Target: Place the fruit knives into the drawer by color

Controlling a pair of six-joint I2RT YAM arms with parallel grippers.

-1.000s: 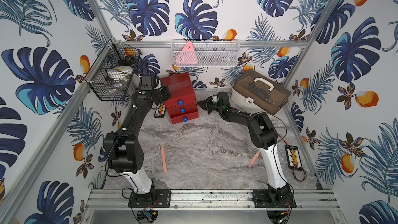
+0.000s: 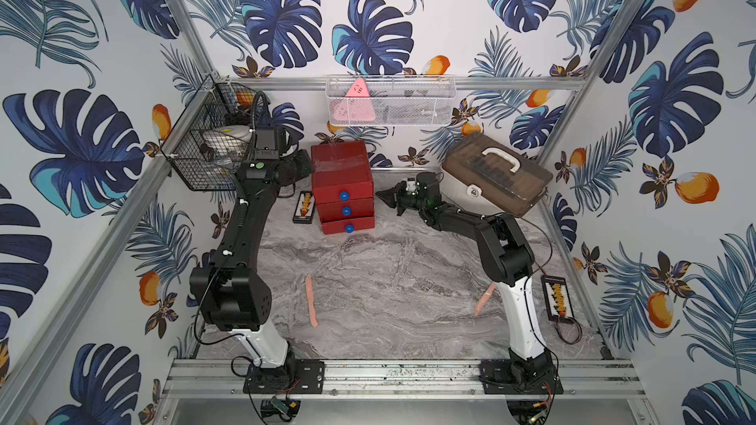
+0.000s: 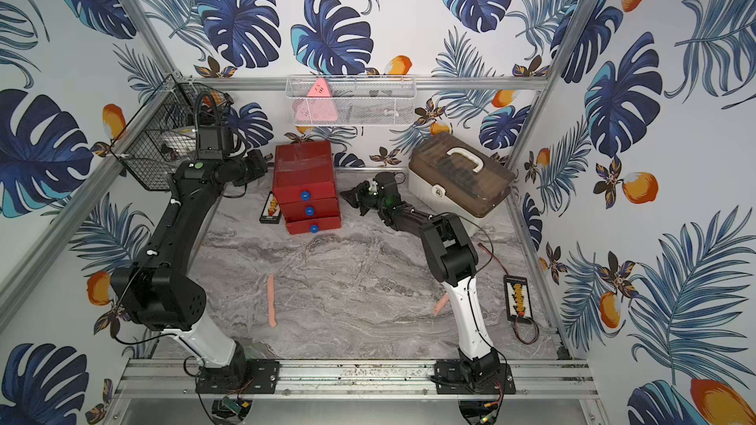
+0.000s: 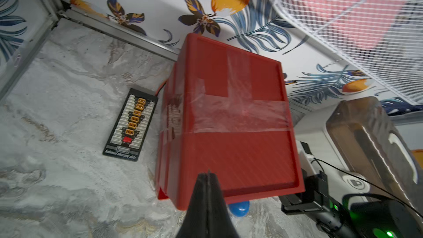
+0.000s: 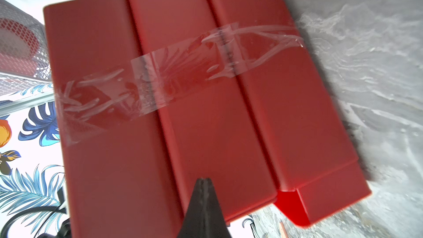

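The red three-drawer cabinet (image 2: 338,165) with blue knobs stands at the back, its bottom drawer (image 2: 334,226) slightly out. My left gripper, shut with nothing visible between its fingers, is raised to the cabinet's left, above its top level. My right gripper, also shut and empty, is beside the cabinet's right side, facing the taped drawer sides. A pink knife (image 2: 311,299) lies on the front left of the table; another (image 2: 482,299) lies front right, beside my right arm.
A toolbox (image 2: 496,173) fills the back right, a wire basket (image 2: 204,165) the left wall, a mesh tray (image 2: 425,102) the back rail. Small panels (image 4: 130,123) lie left of the cabinet and at the far right (image 2: 555,299). The middle front is clear.
The cabinet has turned slightly and now sits squarer. My left gripper has risen and moved left, away from it; the right one has shifted very little.
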